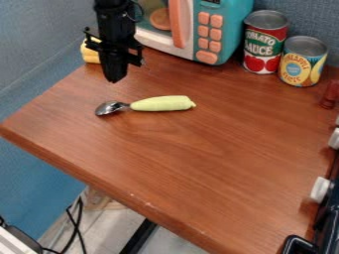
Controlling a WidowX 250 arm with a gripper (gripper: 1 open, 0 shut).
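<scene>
A metal spoon with a thick pale yellow-green handle (165,103) lies on the wooden table (199,169), with its bowl (109,108) at the left end. My black gripper (114,69) hangs at the upper left, above and behind the spoon, clear of it. I cannot tell whether its fingers are open or shut. A yellow object (89,54) is partly hidden behind the gripper.
A teal toy microwave (227,20) stands at the back. A tomato sauce can (263,45) and a second can (302,63) stand at the back right, near a small red bottle (331,95). Black equipment edges the right. The middle and front of the table are clear.
</scene>
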